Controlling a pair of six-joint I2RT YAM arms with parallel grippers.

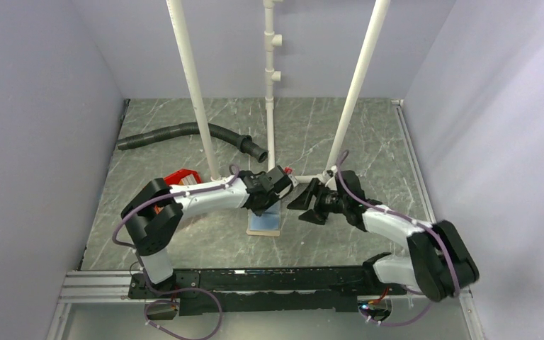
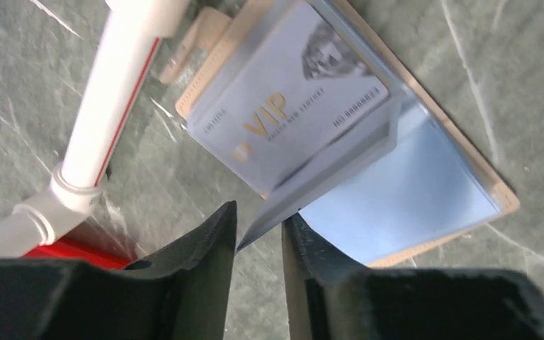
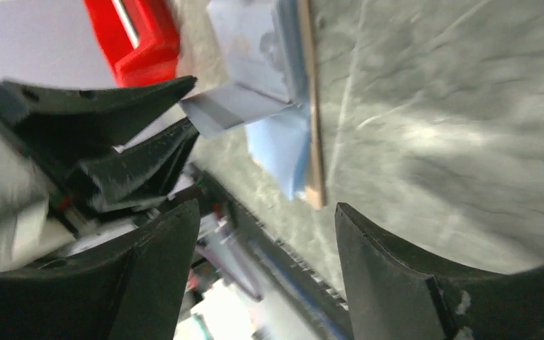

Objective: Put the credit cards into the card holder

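Note:
The card holder [image 1: 264, 232] lies on the table, pale blue below, with a VIP card [image 2: 280, 106] in its upper half in the left wrist view. A pale grey card-like sheet [image 2: 333, 166] slants from the holder's middle down between the left fingers. My left gripper is part open around the sheet's near end, with a gap on one side of it; whether the sheet is a card or a flap I cannot tell. The right wrist view also shows the sheet [image 3: 230, 106] standing tilted above the holder. To its right, my right gripper stands wide open and empty.
A red tray [image 1: 180, 177] is at the left, partly behind the left arm. White pipes [image 1: 270, 127] and a black hose [image 1: 163, 134] lie behind the holder. The table [image 1: 375, 149] is clear at the far right.

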